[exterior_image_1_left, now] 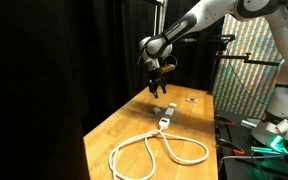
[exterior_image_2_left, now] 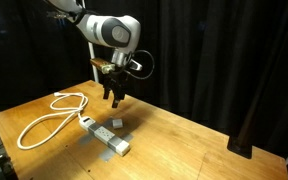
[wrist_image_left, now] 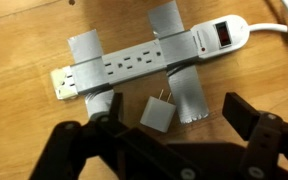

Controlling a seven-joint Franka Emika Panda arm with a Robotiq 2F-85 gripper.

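Note:
A small pale plug-like block [wrist_image_left: 158, 114] with two thin prongs lies on the wooden table, between my spread fingers in the wrist view. Just beyond it, a white power strip [wrist_image_left: 134, 63] is held down by silver tape [wrist_image_left: 187, 92]. In exterior view 2 the block [exterior_image_2_left: 117, 123] rests beside the strip [exterior_image_2_left: 105, 133]. My gripper [exterior_image_2_left: 111, 99] is open above the block, pointing down and not touching it. Nothing is between its fingers. Exterior view 1 also shows the gripper [exterior_image_1_left: 159, 94] over the table, beyond the strip [exterior_image_1_left: 167, 119].
The strip's white cord [exterior_image_1_left: 115, 158] loops across the near part of the table in exterior view 1. A small flat pale item [exterior_image_1_left: 192, 100] lies farther right. Dark curtains hang behind; in exterior view 2 the table's right side [exterior_image_2_left: 204, 150] is clear.

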